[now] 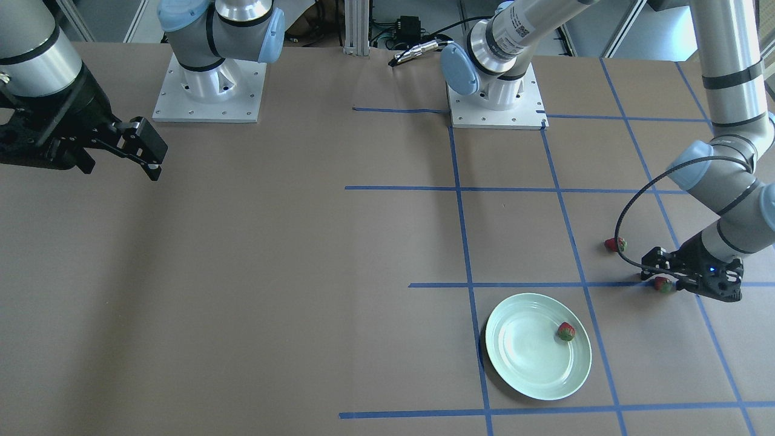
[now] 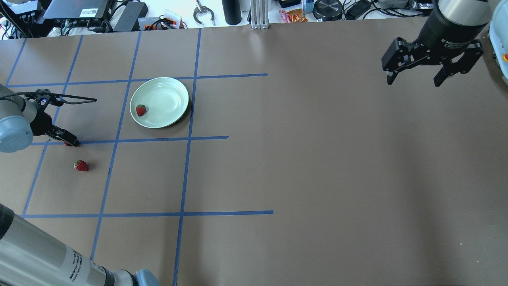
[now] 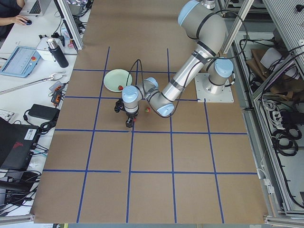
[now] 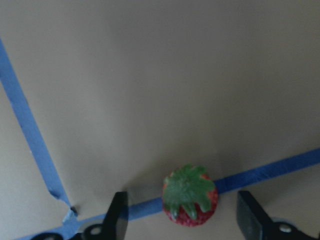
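My gripper is low over a strawberry (image 4: 190, 195), which sits on a blue tape line between the two open fingers, leafy top up. In the front view that berry (image 1: 662, 286) is partly covered by the gripper. A second strawberry (image 2: 81, 166) lies on the taped table a short way off. A third strawberry (image 2: 141, 110) rests on the pale green plate (image 2: 166, 100).
Another arm's black gripper (image 1: 131, 145) hangs at the left in the front view, over bare table. The taped grid (image 1: 508, 189) is mostly clear. Cluttered side tables (image 3: 19, 80) line one edge.
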